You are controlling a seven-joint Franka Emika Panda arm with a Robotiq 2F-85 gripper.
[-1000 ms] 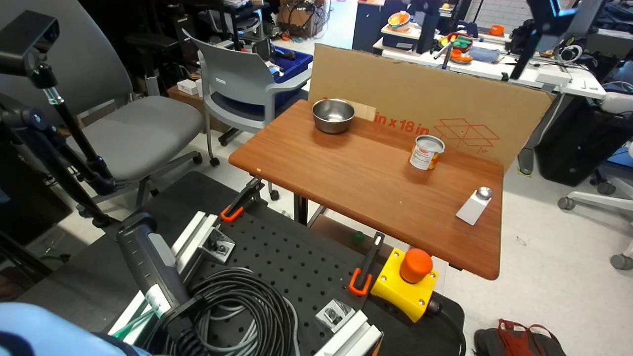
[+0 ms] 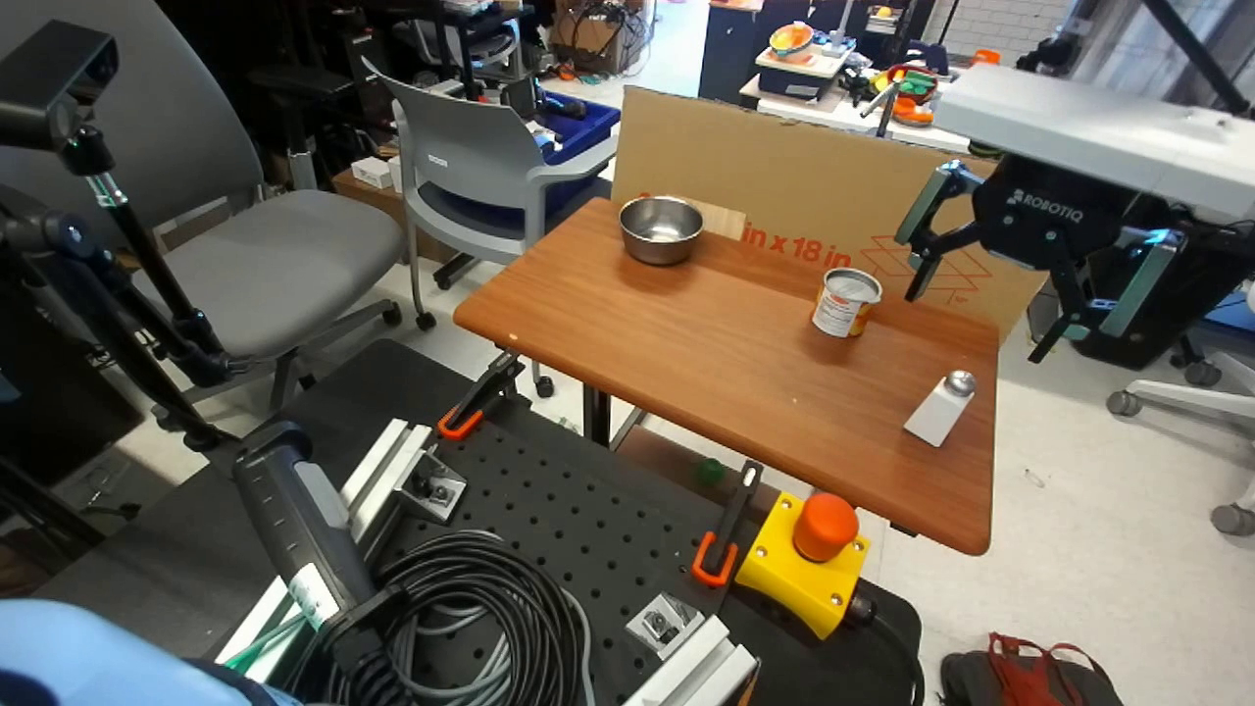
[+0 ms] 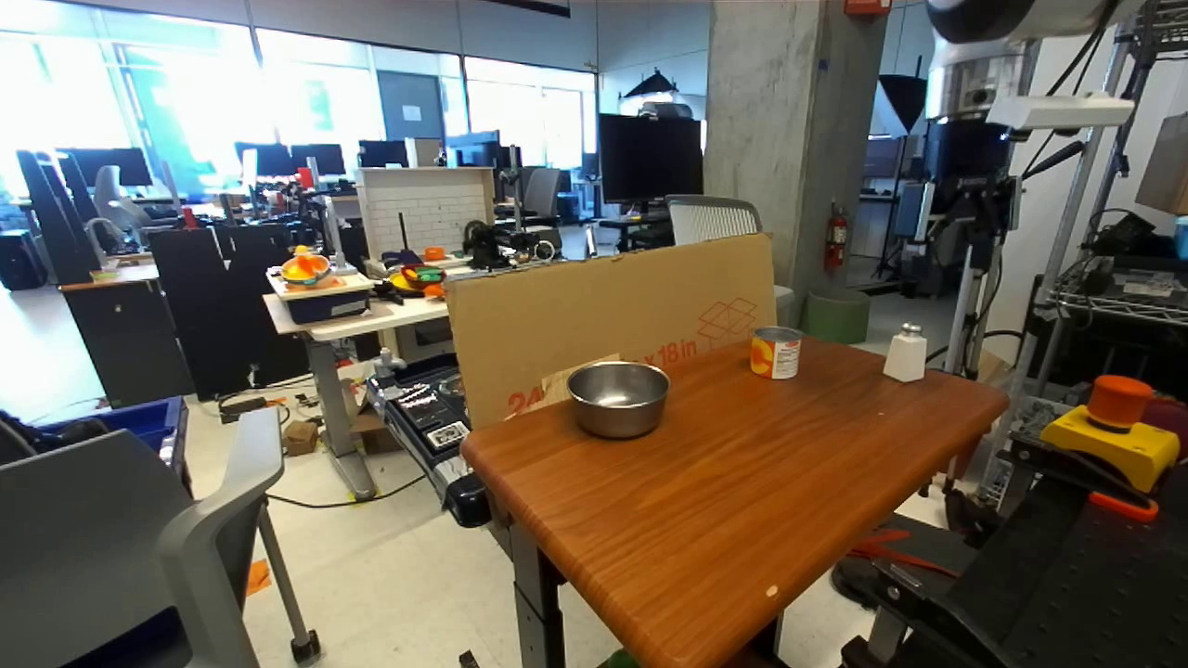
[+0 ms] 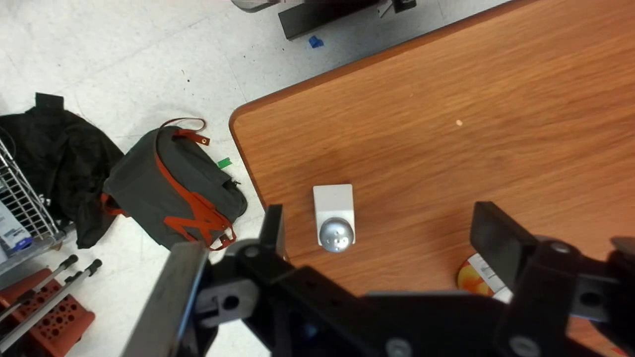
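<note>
A white shaker with a round silver top (image 2: 940, 408) stands at the right end of the wooden table. In the wrist view, the shaker (image 4: 334, 217) appears between the spread fingers, below them. My gripper (image 2: 978, 320) hangs above that end of the table, open and with nothing in it. A tin can with an orange-and-white label (image 3: 775, 353) stands near the back edge, left of the shaker. At the far left end sits a steel bowl (image 3: 619, 399), and no contents show in it.
Cardboard (image 2: 753, 176) stands upright along the table's back edge. A yellow box with a red button (image 2: 812, 565) and orange-tipped clamps sit on the black bench in front. The table's middle (image 2: 706, 329) is clear.
My gripper has come down from the top right of exterior view 1 and now hangs lower, over the table's right end. The shaker, can and bowl have not moved.
</note>
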